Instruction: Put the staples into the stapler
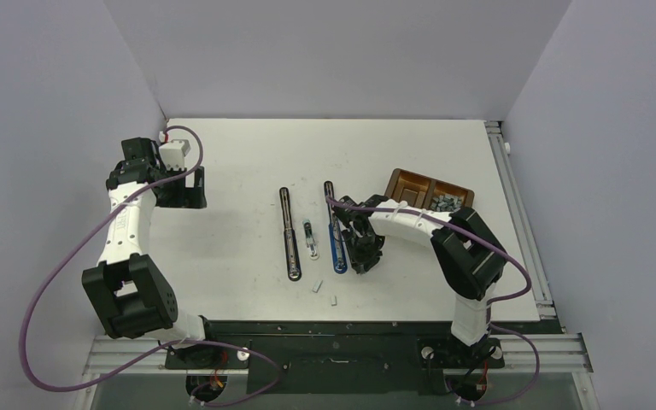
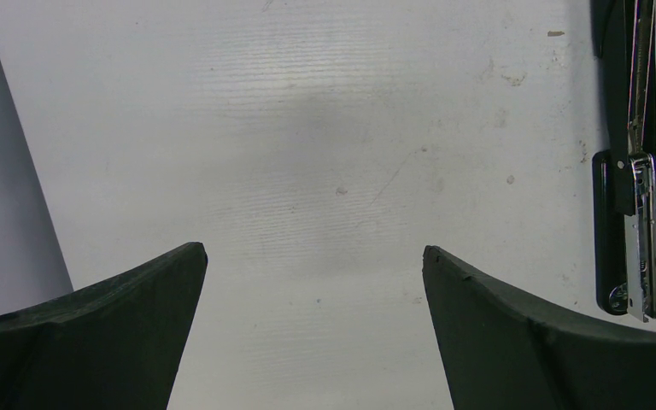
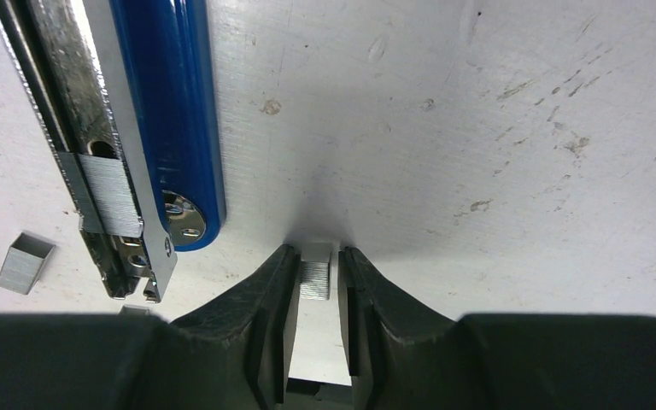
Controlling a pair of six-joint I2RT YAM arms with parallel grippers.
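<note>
A blue stapler (image 3: 184, 102) lies open in the right wrist view, a staple strip (image 3: 111, 195) in its channel. My right gripper is low over the table beside it, part open, with a small staple strip (image 3: 314, 278) between or just behind its fingertips; whether they touch it is unclear. A loose staple block (image 3: 24, 260) lies left of the stapler. A black stapler (image 1: 289, 243) and a small white stapler (image 1: 310, 239) lie further left. My left gripper stands open at the far left of the table, nothing between its fingers.
A brown divided tray (image 1: 410, 186) with many small staple pieces in one compartment sits at the back right. Two small pieces lie near the front edge. The back and left middle of the table are clear.
</note>
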